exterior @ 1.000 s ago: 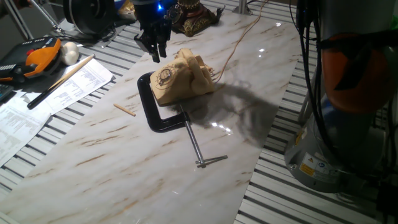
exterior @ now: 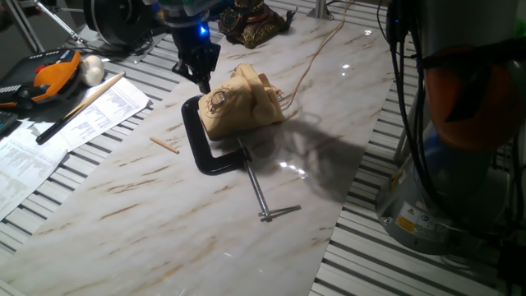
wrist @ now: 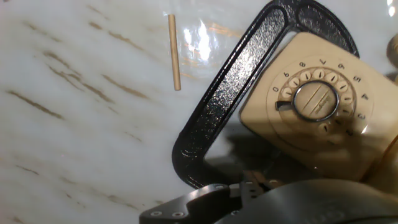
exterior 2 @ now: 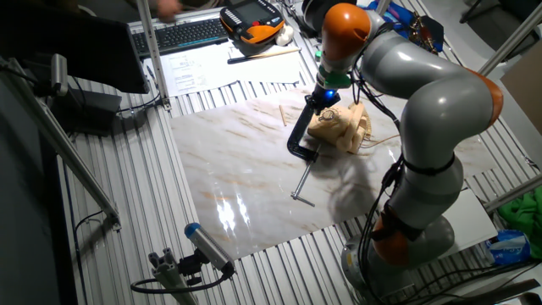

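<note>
A cream rotary-dial telephone (exterior: pixel 240 105) stands on the marble-patterned board. Lying around its dial side is a black C-clamp (exterior: pixel 195 136), whose steel screw and crossbar (exterior: pixel 256 189) point toward the front. My gripper (exterior: pixel 203 87) reaches down at the back of the clamp's frame, close beside the telephone. Whether it touches the clamp is unclear. In the wrist view, dark gripper parts (wrist: pixel 208 202) cover the bottom edge, and the clamp's bar (wrist: pixel 217 93) runs diagonally next to the telephone's dial (wrist: pixel 316 101). The fingertips are too dark and overlapped to show their spacing.
A short wooden stick (exterior: pixel 163 145) lies left of the clamp. An ornate dark object (exterior: pixel 253 23) stands behind the telephone, whose cord (exterior: pixel 316 53) trails backward. Papers (exterior: pixel 94 111) and an orange-black device (exterior: pixel 41 76) occupy the left side. The board's front is clear.
My gripper has come down and slightly left, from above and behind the telephone to the clamp's back end. The telephone, clamp and stick have stayed put.
</note>
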